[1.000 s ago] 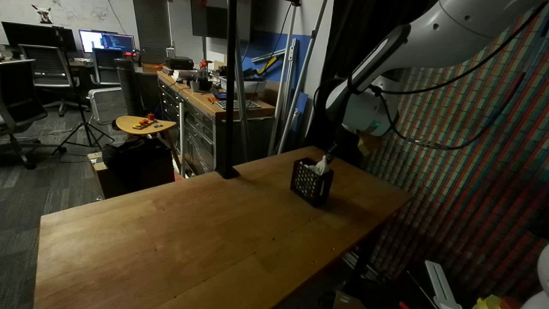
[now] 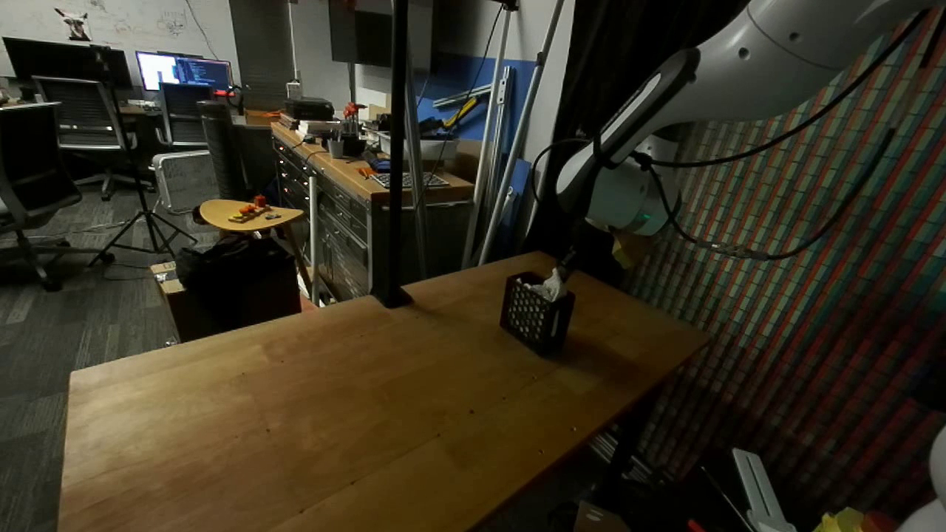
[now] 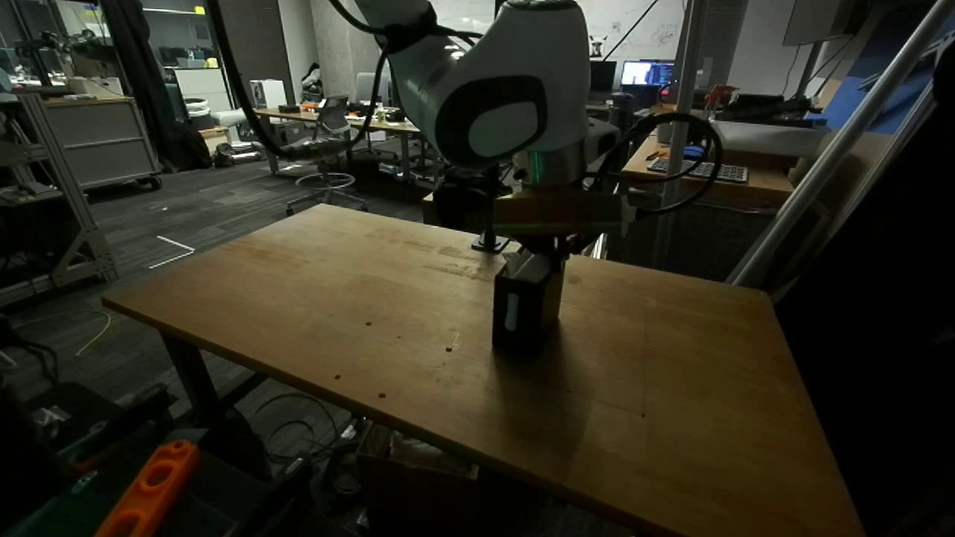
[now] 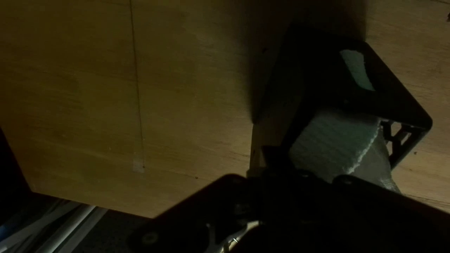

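Note:
A black box with a holed side (image 2: 536, 315) stands upright on the wooden table, towards its right end in exterior view 1. White tissue or thin cloth (image 2: 554, 285) sticks up from its open top and rises to a peak at my fingertips. My gripper (image 2: 565, 264) points down at the box's rim and is shut, but not holding this tissue. In the wrist view the tissue (image 4: 337, 143) runs from inside the box to the dark fingers. Exterior view 2 shows the box (image 3: 526, 309) directly under my hand.
Most of the wooden table (image 2: 293, 399) is bare. A black post (image 2: 395, 177) rises at its far edge, and metal poles (image 2: 514, 159) lean behind it. A patterned curtain (image 2: 798, 266) hangs close to my arm.
My arm has shifted slightly left in exterior view 1. The box has stayed where it was, and the tissue looks nearly the same.

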